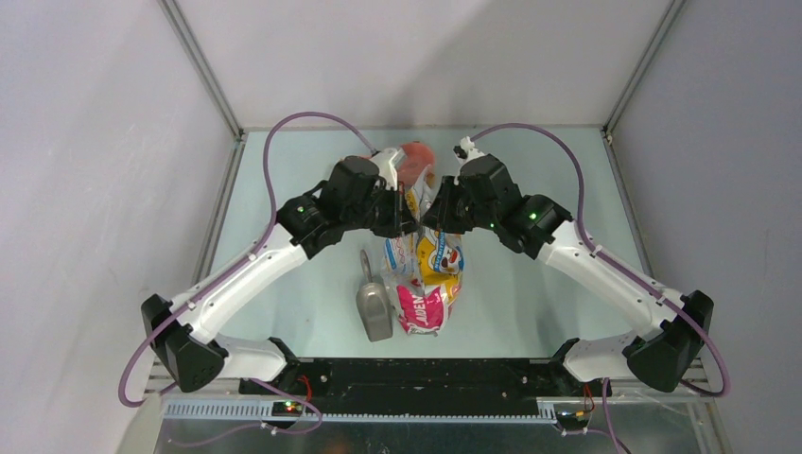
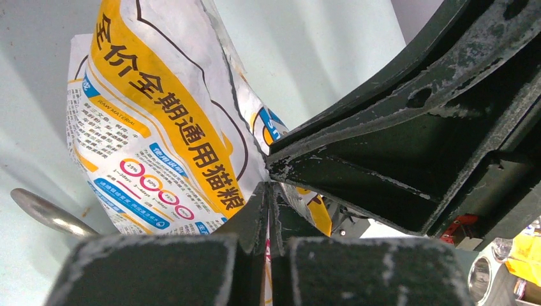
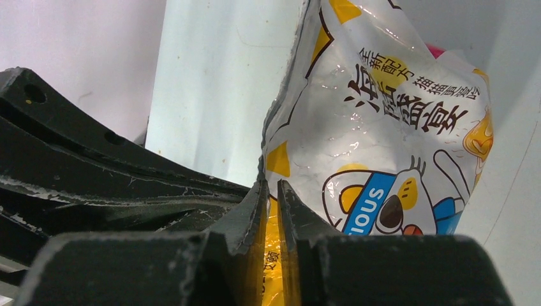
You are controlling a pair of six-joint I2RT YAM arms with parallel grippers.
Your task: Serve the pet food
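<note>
A pet food bag (image 1: pixel 424 293), white and yellow with a pink lower part, lies in the middle of the table. Both my left gripper and my right gripper are at its crimped top edge, close together and nearly touching. The left fingers are shut at the edge; whether they pinch the film is unclear. The right fingers are close together on the edge (image 3: pixel 287 89), their grip hard to tell. A metal scoop (image 1: pixel 374 307) lies left of the bag, its handle (image 2: pixel 48 210) also in the left wrist view.
A reddish round object (image 1: pixel 416 156), likely a bowl, is partly hidden behind the bag and grippers at the back. The table (image 1: pixel 539 303) is otherwise clear to the left and right. Walls stand at both sides and the back.
</note>
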